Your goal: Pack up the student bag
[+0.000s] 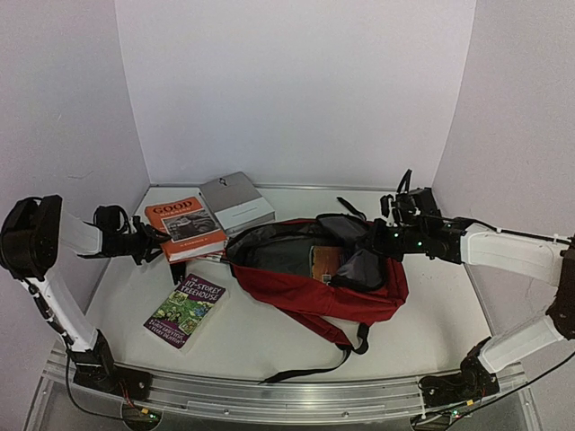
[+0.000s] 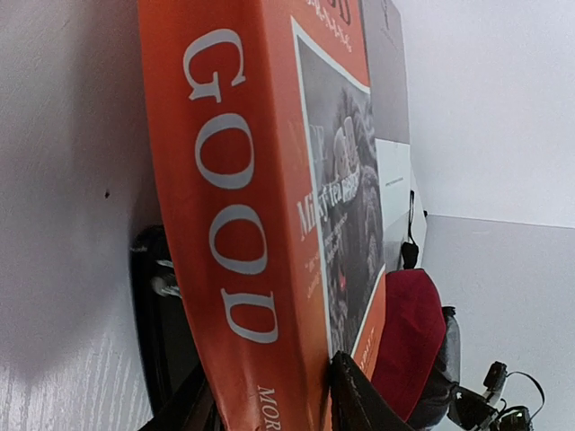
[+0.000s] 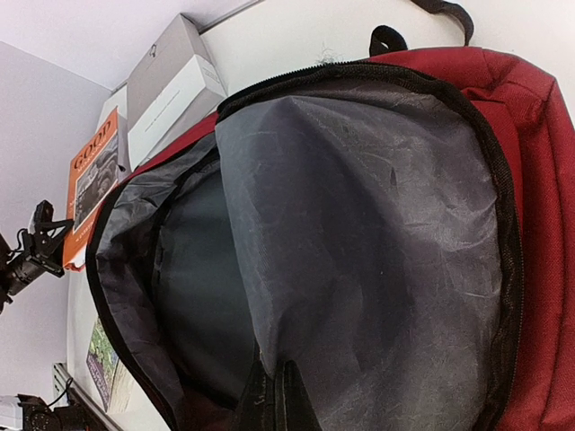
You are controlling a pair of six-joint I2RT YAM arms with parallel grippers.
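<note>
In the top view, the orange book titled GOOD [image 1: 187, 227] is tilted up at the left, its spine end between the fingers of my left gripper [image 1: 162, 243]. The left wrist view shows its thick spine [image 2: 225, 189] with a finger on either side. The red backpack [image 1: 305, 292] lies unzipped in the middle, a brown-orange book [image 1: 324, 263] inside it. My right gripper is shut on the edge of the bag's grey-lined flap [image 3: 359, 233], holding the mouth wide. A purple-green Treehouse book [image 1: 186, 311] lies flat in front.
A grey-and-white box [image 1: 236, 201] stands behind, between the orange book and the bag. A black item [image 1: 178, 270] lies partly under the orange book. Straps [image 1: 310, 370] trail toward the front edge. Walls close in both sides.
</note>
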